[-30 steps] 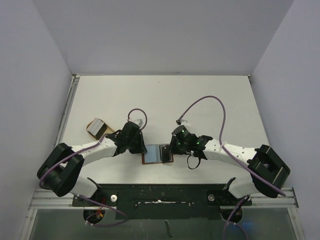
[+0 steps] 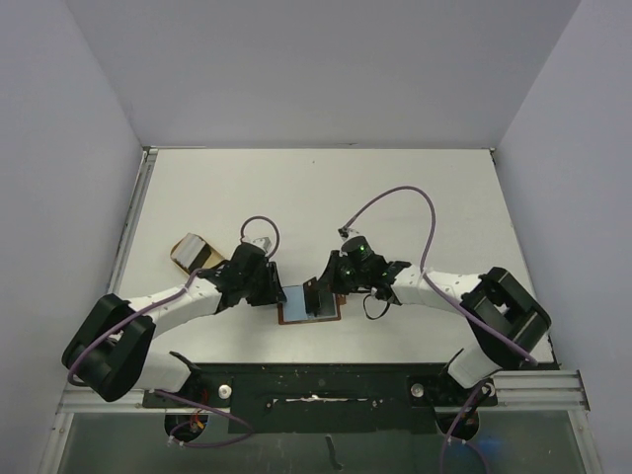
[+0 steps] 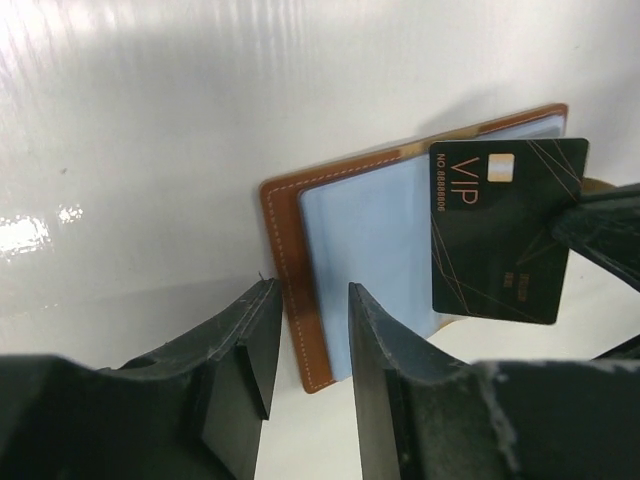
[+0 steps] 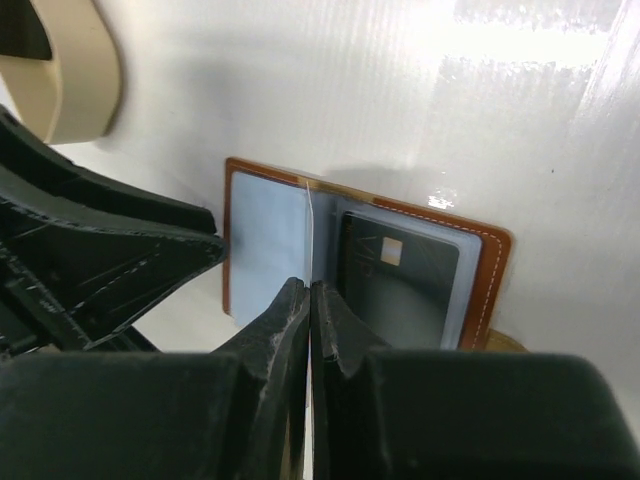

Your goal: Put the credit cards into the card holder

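Observation:
The brown card holder point(image 3: 288, 275) lies open at the table's middle, with blue pockets and a dark card point(image 4: 395, 280) in its right pocket. My right gripper is shut on a black VIP card, held upright above the holder, seen edge-on in the right wrist view. My left gripper is at the holder's left edge, its fingers parted, the edge seen between them.
A tan case point(image 4: 90, 90) with cards stands at the back left of the table point(image 2: 316, 188). The back middle and right of the table are clear.
My right gripper has shifted left and toward the back with the black card, turning it over the holder. My left gripper has moved slightly left along the holder's edge.

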